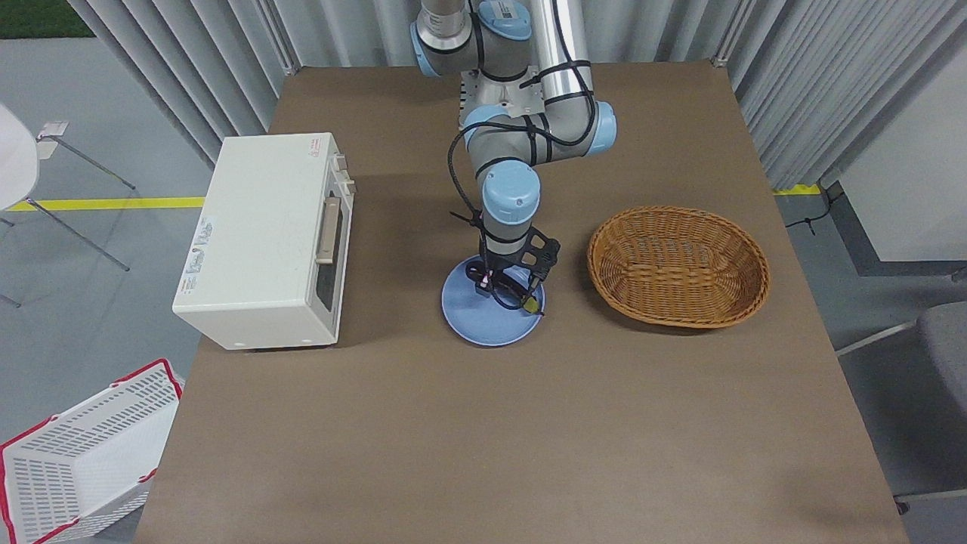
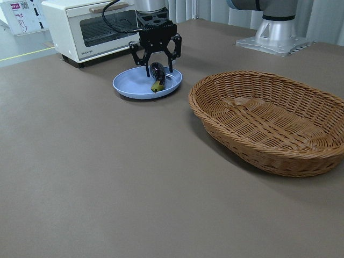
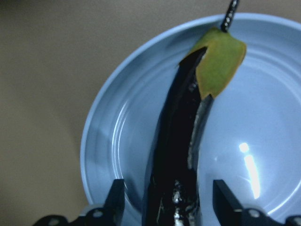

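A dark eggplant (image 3: 174, 141) with a green cap (image 2: 158, 86) lies on the blue plate (image 1: 480, 322), which sits on the table left of the basket. My gripper (image 2: 155, 64) is over the plate. In the wrist view its two fingers stand apart on either side of the eggplant's body, with visible space beside it, so it is open. In the front view the gripper and arm hide most of the eggplant.
A wicker basket (image 1: 678, 267) stands empty to the plate's right. A white toaster oven (image 1: 245, 236) stands to the left. The front of the table (image 1: 544, 435) is clear.
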